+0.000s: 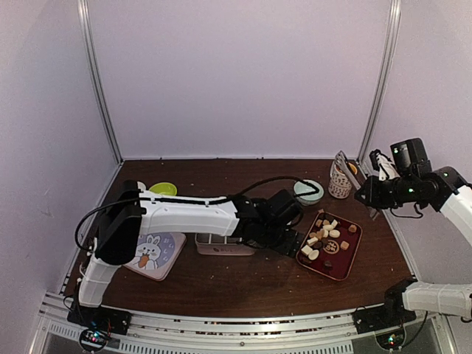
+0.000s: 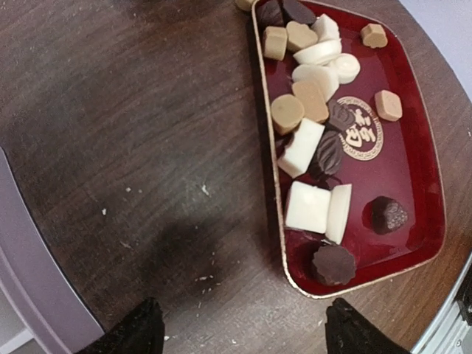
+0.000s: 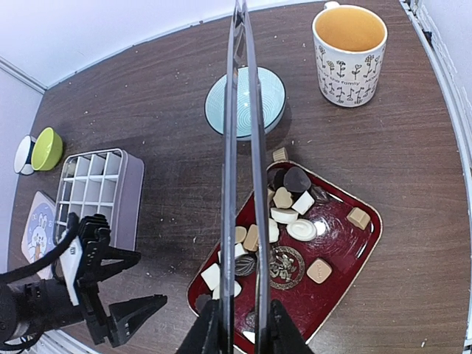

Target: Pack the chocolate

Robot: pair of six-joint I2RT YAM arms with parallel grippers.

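The red tray [image 1: 343, 265] holds white, caramel and dark chocolates; in the left wrist view a white square piece [image 2: 307, 207] sits near its lower left. A pale sectioned box [image 3: 129, 206] stands left of the tray, partly hidden by my left arm in the top view. My left gripper is open at the tray's left edge, nothing between its fingers. My right gripper carries long metal tongs; it hangs raised over the tray's right side, its tong arms apart with nothing seen between them.
A teal bowl [image 3: 217, 103] and a flowered mug [image 3: 346, 77] stand behind the tray. A rabbit lid [image 1: 147, 258] lies at left, with a green bowl [image 3: 46, 150] behind. The bare table between box and tray is clear.
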